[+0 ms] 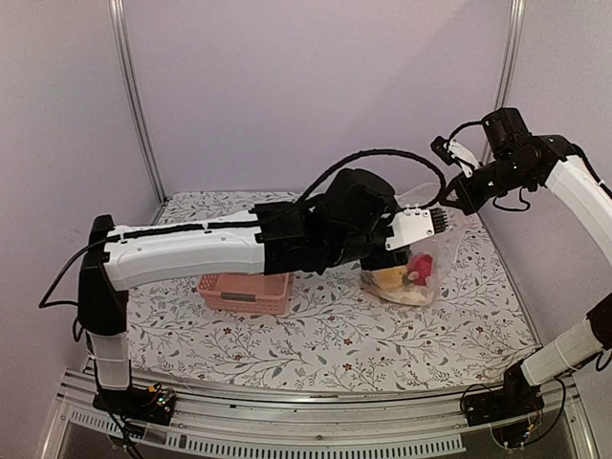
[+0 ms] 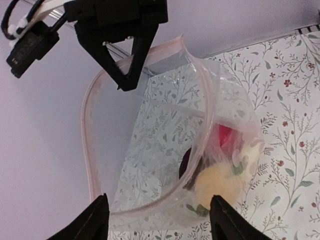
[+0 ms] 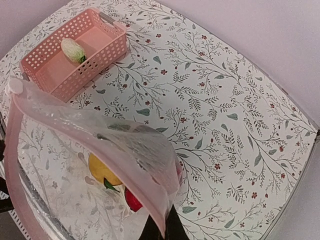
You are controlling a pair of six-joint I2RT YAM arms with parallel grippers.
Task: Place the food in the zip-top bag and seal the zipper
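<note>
A clear zip top bag (image 1: 402, 282) with a pink zipper rim holds food: a yellow round piece (image 2: 217, 185), a red piece (image 2: 225, 135) and a dark one (image 2: 185, 162). My right gripper is shut on the bag's upper rim, holding it raised; in the right wrist view the rim runs into its fingers. My left gripper stands open in front of the bag's mouth, its fingertips at either side of the lower rim. In the top view the left arm hides part of the bag.
A pink basket (image 3: 107, 47) at the left holds a pale green-tipped vegetable (image 3: 72, 50). The patterned table (image 3: 235, 165) is clear around the bag and basket. Walls close in the sides and back.
</note>
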